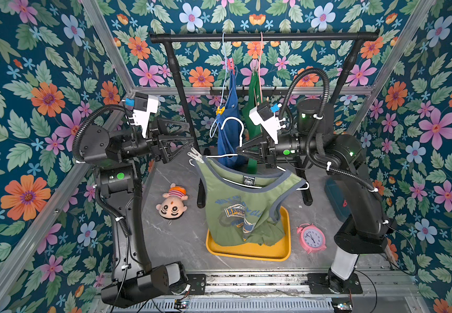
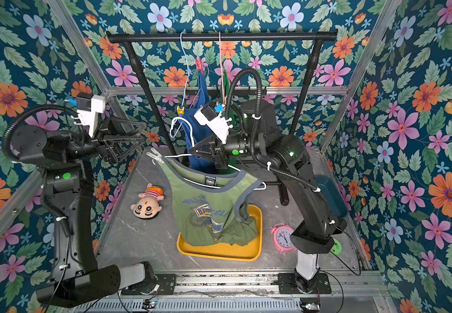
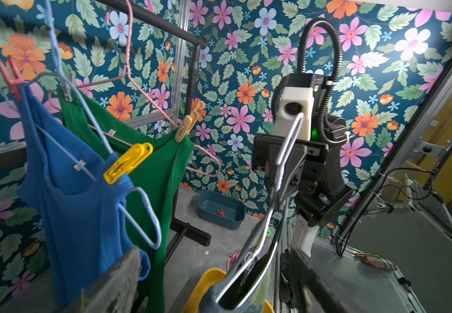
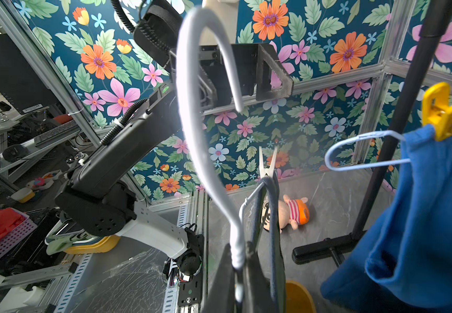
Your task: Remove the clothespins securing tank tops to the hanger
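An olive-green tank top (image 1: 241,203) with a printed front hangs on a white hanger (image 1: 233,122) above the table. My right gripper (image 1: 239,149) is shut on the hanger's wire just below its hook (image 4: 197,109). A pale clothespin (image 1: 195,155) grips the left shoulder strap; the right wrist view shows this clothespin (image 4: 267,166) with its handles pointing up. My left gripper (image 1: 190,134) stands apart from it, up and to the left, with parted fingers (image 3: 108,287) and nothing between them. Whether the right strap carries a clothespin, I cannot tell.
Behind, a blue tank top (image 3: 74,193) with a yellow clothespin (image 3: 127,162) and a green one (image 3: 131,151) hang from the black rack (image 1: 265,36). Below are a yellow tray (image 1: 249,254), a doll (image 1: 172,202) and a pink clock (image 1: 311,238). A teal bin (image 3: 220,209) holds red clothespins.
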